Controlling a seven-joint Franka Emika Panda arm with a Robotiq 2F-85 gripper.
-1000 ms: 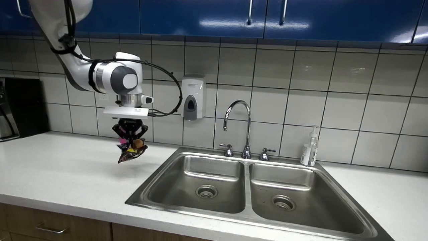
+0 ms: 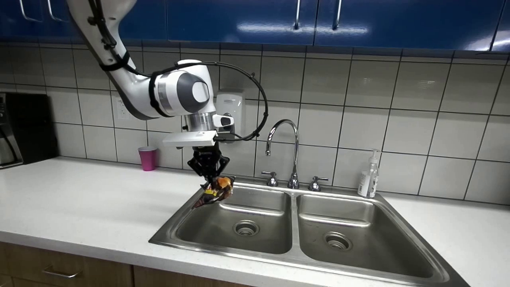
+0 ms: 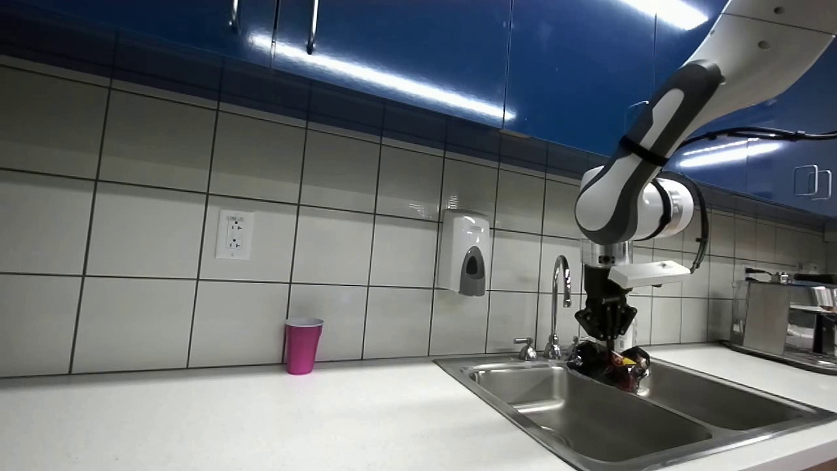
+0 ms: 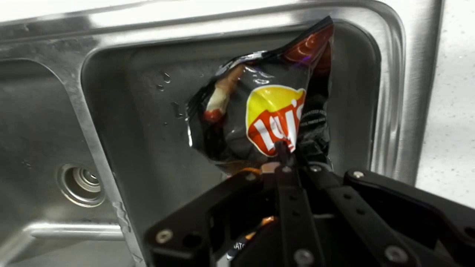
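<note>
A black bag of Lay's chips (image 4: 240, 120) hangs from my gripper, which is shut on a pinched fold of it. In exterior view 1 the bag (image 2: 220, 190) is above the left rim of the sink (image 2: 165, 234), tilted, its lower corner pointing down and left. Exterior view 2 has the gripper (image 3: 609, 341) over the sink too, with the crumpled bag (image 3: 628, 369) at its fingertips. From the wrist, sink basin metal fills the space beneath the bag; the part behind the fingers is mostly hidden.
Behind the sink rise a curved faucet (image 2: 295, 143) and two handles. A soap bottle (image 2: 369, 177) stands at the back right corner. Against the tiles sits a pink cup (image 2: 148, 158), and a dispenser (image 3: 464, 252) is on the wall. The left counter (image 2: 86, 205) is largely clear.
The arm has carried the bag to the right, from over the counter to above the sink's left edge. The pink cup, partly hidden behind the gripper a second ago, now shows fully.
</note>
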